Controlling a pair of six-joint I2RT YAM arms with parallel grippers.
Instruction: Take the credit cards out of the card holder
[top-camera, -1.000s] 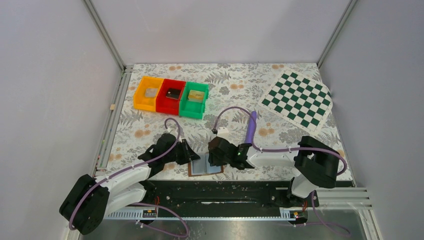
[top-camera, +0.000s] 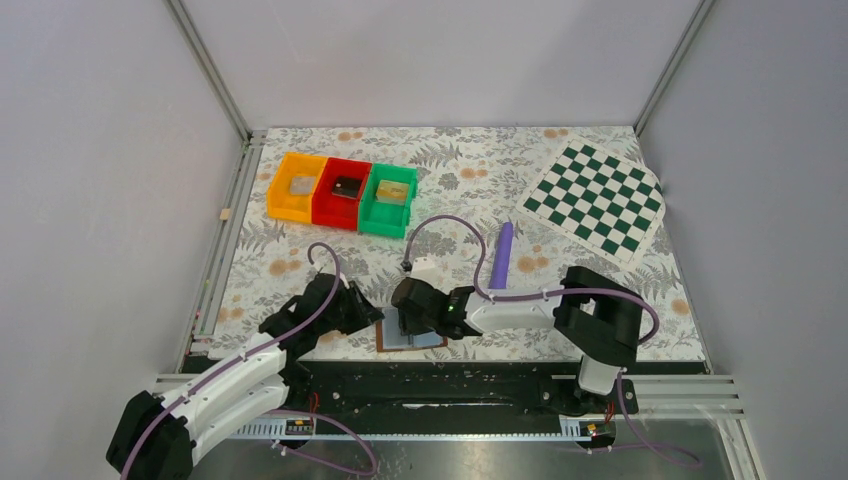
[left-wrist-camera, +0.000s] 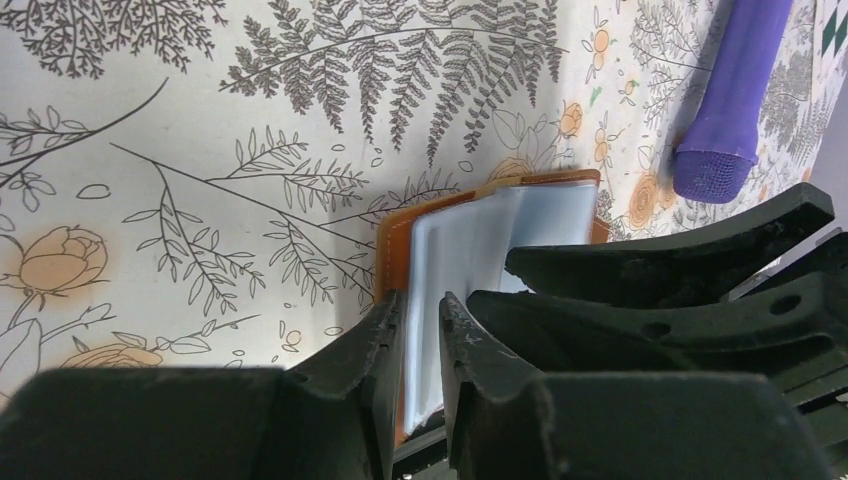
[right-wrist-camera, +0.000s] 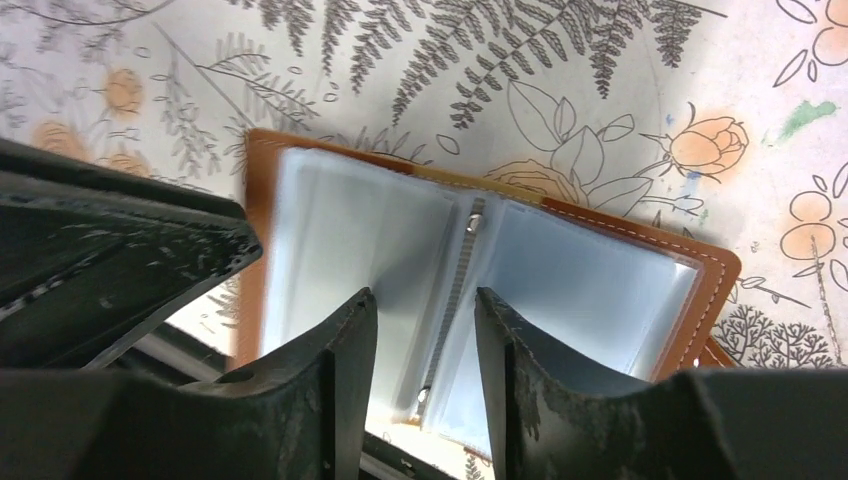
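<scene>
The brown card holder lies spread open on the patterned table near its front edge, with clear whitish sleeves on both sides of a metal-ended spine. No card can be made out in the sleeves. My right gripper is over the left sleeve and spine, fingers parted, nothing visibly between them but the holder behind. At the holder's left border is my left gripper, a narrow gap between its fingertips. Whether either gripper touches the holder, I cannot tell.
Orange, red and green bins at the back left each hold a card-like item. A purple microphone-like object lies right of the holder; a green checkered board is farther back. Both grippers are close together.
My right gripper has moved left across the holder, toward its left half. The left gripper has drawn back to the left, toward the holder's left edge. The holder has stayed about where it was.
</scene>
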